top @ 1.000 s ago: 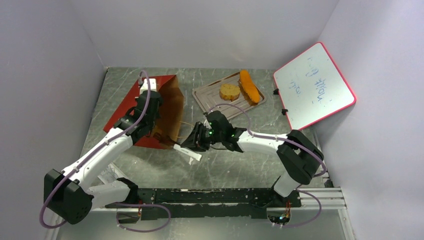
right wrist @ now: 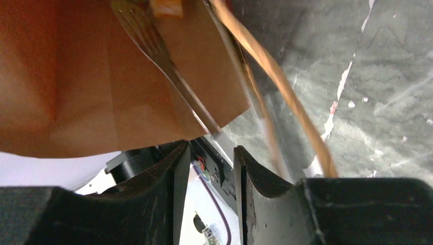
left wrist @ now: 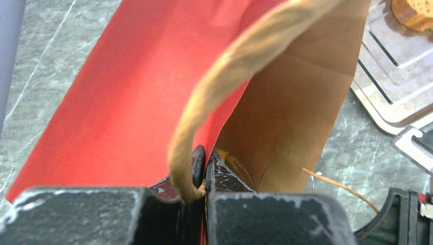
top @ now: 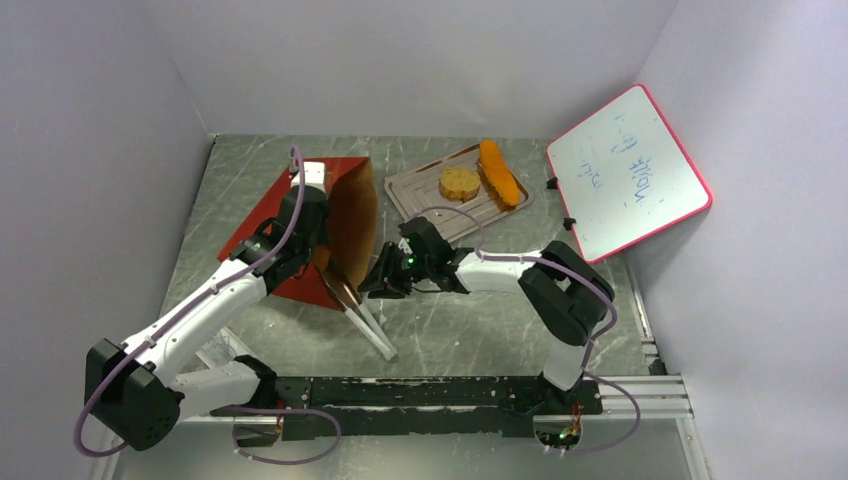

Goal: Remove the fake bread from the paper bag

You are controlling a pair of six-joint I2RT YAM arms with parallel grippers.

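The red paper bag (top: 255,225) lies on its side, its brown inside (top: 352,225) facing right. My left gripper is shut on the bag's edge. Deep in the opening a yellow-orange piece (left wrist: 222,154) and a brown shape show, too little to name. By the bag's mouth, my right gripper has its fingers part open. Between and beyond its fingertips runs a fork (right wrist: 176,76), its tines inside the bag; contact is unclear. Two white handles (top: 372,328) slant out below the mouth. A bread slice (top: 459,184) and an orange loaf (top: 505,180) rest on the metal tray.
The metal tray (top: 408,194) stands at the back, right of the bag. A red-edged whiteboard (top: 625,170) leans at the far right. Twisted paper handles (left wrist: 224,71) hang near both grippers. Bare table (top: 450,335) shows at the front middle.
The white handles have swung toward the front, and two now show instead of one. My right gripper has shifted slightly left. The bag and left gripper have moved slightly right and forward.
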